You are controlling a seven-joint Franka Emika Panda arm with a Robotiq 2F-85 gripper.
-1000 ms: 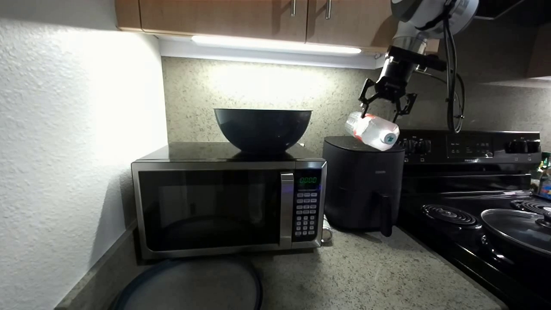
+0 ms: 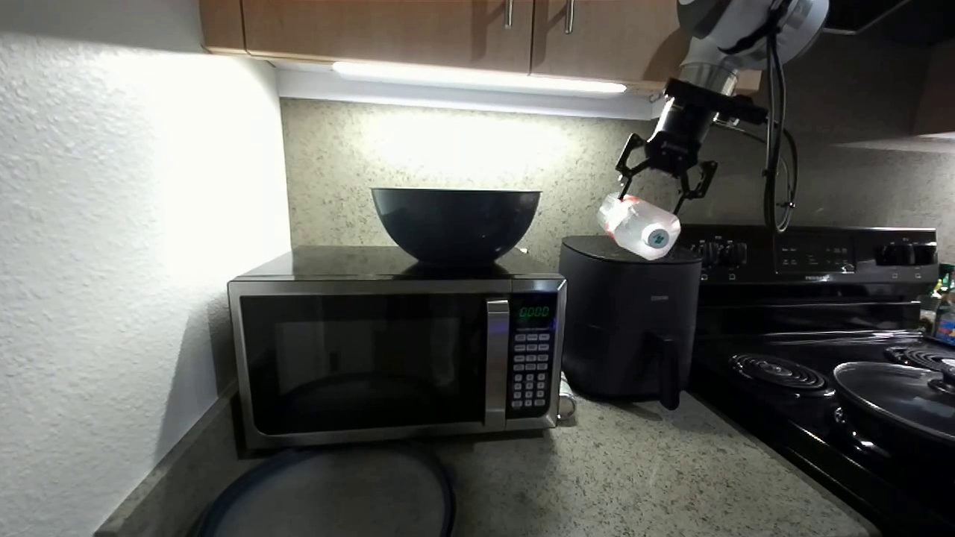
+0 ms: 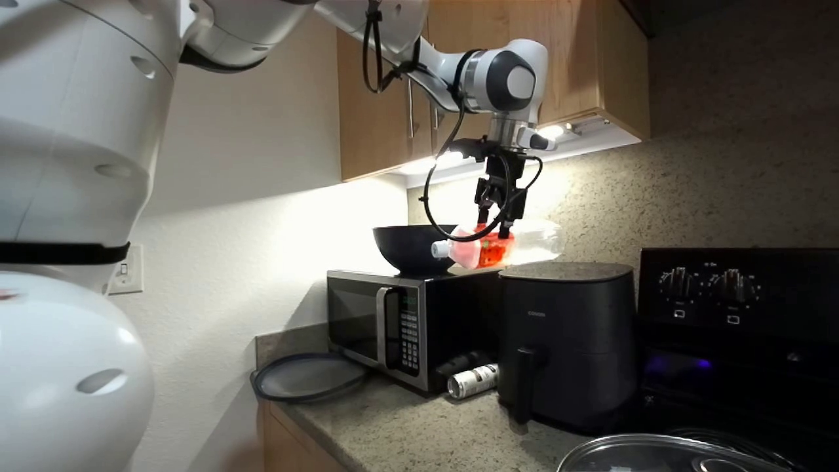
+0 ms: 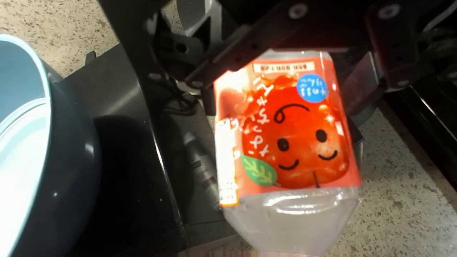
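A clear plastic bottle [image 2: 640, 225] with a red-orange label lies on its side at the level of the black air fryer's top [image 2: 627, 247]. Whether it touches that top, I cannot tell. In the wrist view the bottle [image 4: 287, 141] shows its smiling apple label. My gripper [image 2: 650, 202] stands over it with open fingers, one finger on each side of the bottle. From the second exterior view, the bottle [image 3: 499, 242] is nearly level, its white cap toward the left, below my gripper [image 3: 493, 228].
A black bowl [image 2: 456, 224] stands on the microwave [image 2: 367, 358], left of the bottle. Between microwave and air fryer lies a can [image 3: 473, 381]. Cabinets [image 2: 385, 36] hang above; the stove [image 2: 815, 295] is at the right. Some counter [image 2: 644, 474] in front is bare.
My gripper has shifted slightly left. The bottle's cap end has swung a little left with it, while its far end is almost in the same place.
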